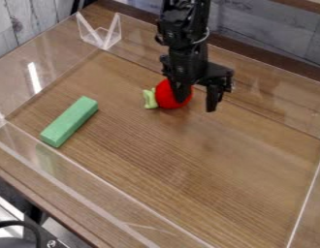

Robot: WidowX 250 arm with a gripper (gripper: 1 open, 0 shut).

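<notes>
My gripper (189, 82) is a black arm reaching down from the top centre of the camera view, over a red round object (168, 96) with a small light-green piece (148, 99) at its left. A black finger lies over part of the red object; whether it holds it I cannot tell. A green bar (70, 122) lies apart on the left.
The wooden table (214, 174) is clear at the front and right. A clear plastic item (102, 31) stands at the back left. Black cables show at the bottom left edge.
</notes>
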